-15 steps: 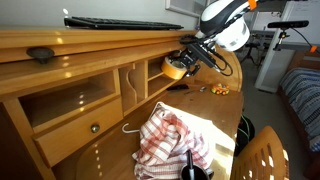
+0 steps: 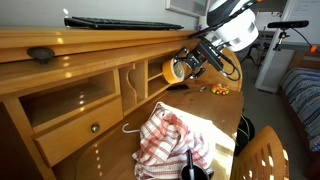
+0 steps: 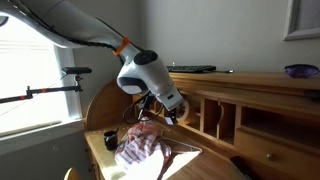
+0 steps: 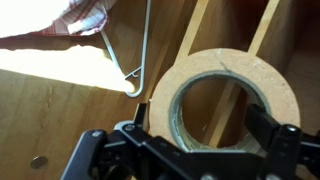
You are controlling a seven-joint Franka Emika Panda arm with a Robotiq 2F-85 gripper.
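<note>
A roll of tan tape (image 4: 170,88) lies beyond my gripper in the wrist view, its round hole facing the camera. The fingers stand apart; the right finger (image 4: 262,126) overlaps the roll's rim in that view, while the left finger (image 4: 128,133) lies outside it. Whether either finger touches the tape cannot be told. From exterior view 1, the tape roll (image 2: 169,71) appears tilted at the front of the desk's cubby shelves, just left of the gripper (image 2: 190,62). What supports it is unclear there.
On the desktop lies a red-and-white checked cloth (image 2: 160,142), with a white hanger (image 2: 128,128) beside it. A dark mug (image 2: 193,172) stands at the front. Wooden drawers (image 2: 75,132) line the left, and a black keyboard (image 2: 125,24) rests on the top shelf.
The tape roll has tipped and shifted slightly down. The arm and gripper have shifted slightly; cloth and mug look unmoved.
</note>
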